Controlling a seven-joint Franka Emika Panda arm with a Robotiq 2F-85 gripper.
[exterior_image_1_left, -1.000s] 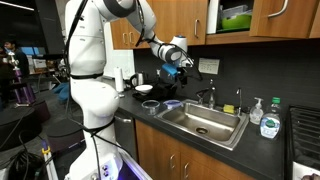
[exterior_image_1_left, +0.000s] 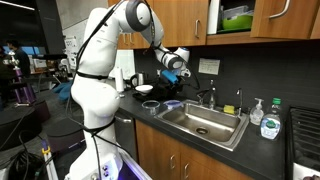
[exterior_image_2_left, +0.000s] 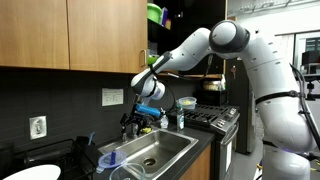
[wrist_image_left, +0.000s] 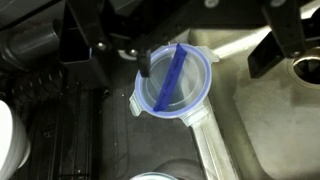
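A round clear container with a blue rim (wrist_image_left: 150, 92) sits beneath me in the wrist view, close beside the sink's edge. Diagonally across its top runs a dark blue strip (wrist_image_left: 173, 78); whether it rests on a lid or inside cannot be told. My gripper is open above it, its fingers wide apart with nothing between them. In the first exterior view the gripper (exterior_image_1_left: 178, 76) hangs well above the counter near the sink's left end, and the container (exterior_image_1_left: 172, 103) shows small below it.
The steel sink (exterior_image_1_left: 228, 140) lies right of the container, with a tap (exterior_image_1_left: 212, 98) behind it. Bottles, including a clear one (exterior_image_1_left: 271, 122), stand at the right. A white bowl (wrist_image_left: 10, 140) and dark rack are at the wrist view's left. Cabinets (exterior_image_1_left: 240, 50) hang overhead.
Over the last second my arm has leaned forward and the gripper has come down slightly toward the counter. The objects on the counter have not visibly moved.
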